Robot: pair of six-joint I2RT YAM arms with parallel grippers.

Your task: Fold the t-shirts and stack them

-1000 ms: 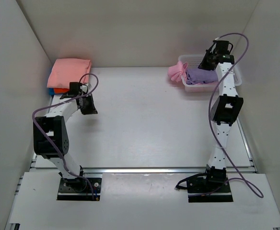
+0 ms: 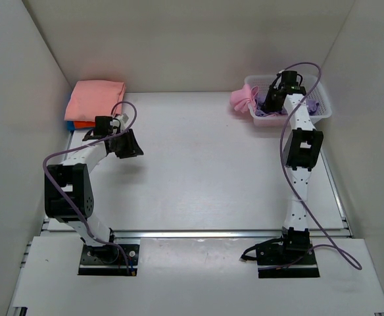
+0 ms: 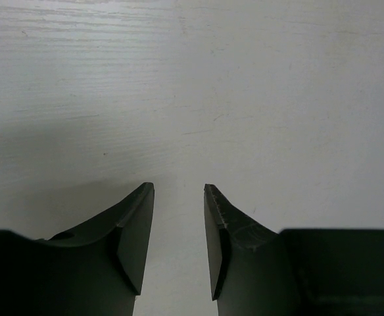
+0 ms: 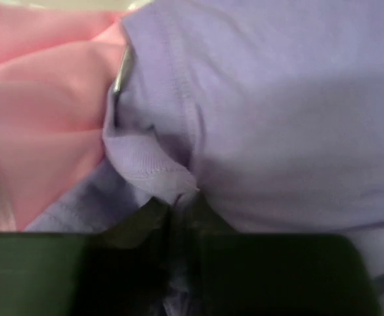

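Note:
In the white basket (image 2: 323, 106) at the back right lies a purple t shirt (image 4: 264, 118), with a pink shirt (image 2: 242, 99) bunched over the basket's left side. My right gripper is down in the purple cloth, its dark fingers close together with a fold of it between them; whether they are firmly shut is too blurred to tell. At the back left, a folded salmon shirt (image 2: 95, 99) tops a stack. My left gripper stands open and empty above bare table, to the right of and in front of that stack.
Orange and blue edges (image 2: 70, 112) of other folded cloth show under the salmon shirt. The middle of the white table (image 2: 198, 164) is clear. Walls stand close behind and beside the basket.
My right gripper came down and to the left into the purple shirt, which now looks more rumpled. The left gripper has shifted slightly right.

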